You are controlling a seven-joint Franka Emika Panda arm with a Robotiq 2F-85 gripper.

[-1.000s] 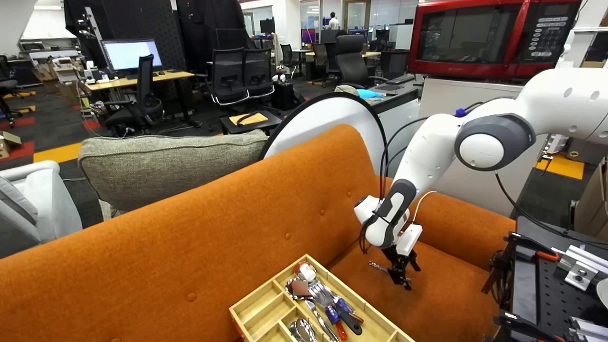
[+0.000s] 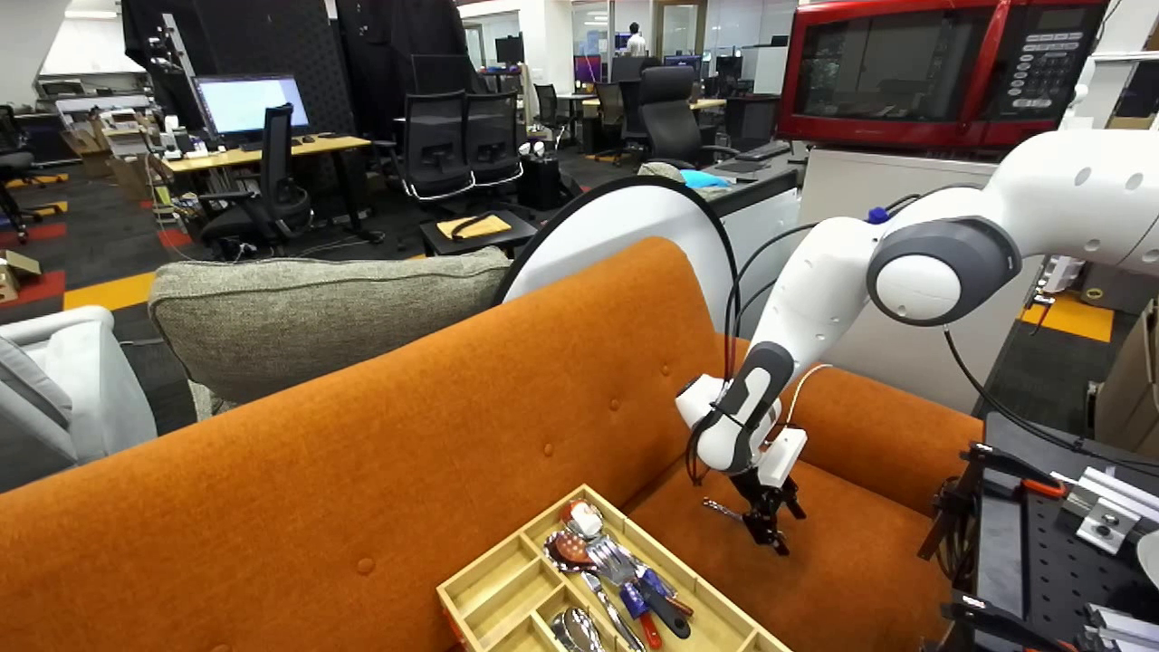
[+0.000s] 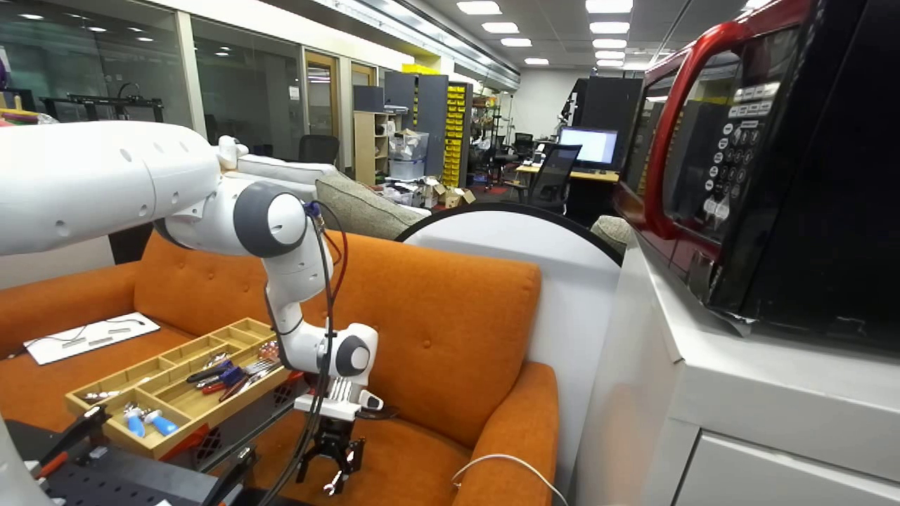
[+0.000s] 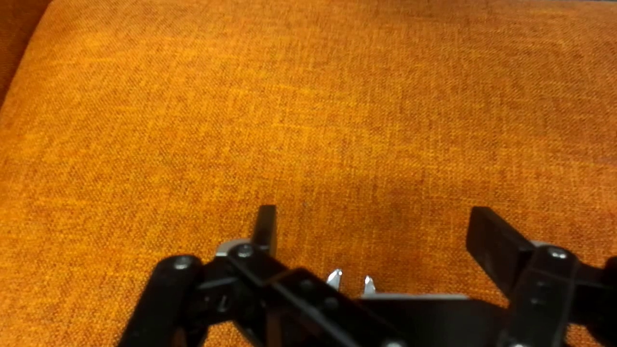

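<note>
A silver metal tool (image 2: 723, 509), which looks like an open-ended wrench, lies on the orange sofa seat (image 2: 847, 554). My gripper (image 2: 784, 523) is low over the seat with its fingers apart, hiding the tool's middle. In exterior view 2 the tool's forked end (image 3: 331, 488) shows near the open gripper (image 3: 329, 471). The wrist view has the two prongs of the tool (image 4: 334, 278) peeking out at the bottom, between the fingers of the gripper. Whether a finger touches the tool cannot be told.
A wooden divided tray (image 2: 489, 592) with several utensils stands on the sofa, to the front left of my gripper. The sofa's backrest (image 2: 565, 391) and armrest (image 3: 523, 422) bound the seat. Black rack parts (image 2: 1005, 565) stand at the right front. Bare seat surrounds the gripper.
My gripper has shifted very slightly down and to the right in exterior view 1. The tool on the seat shows no clear movement.
</note>
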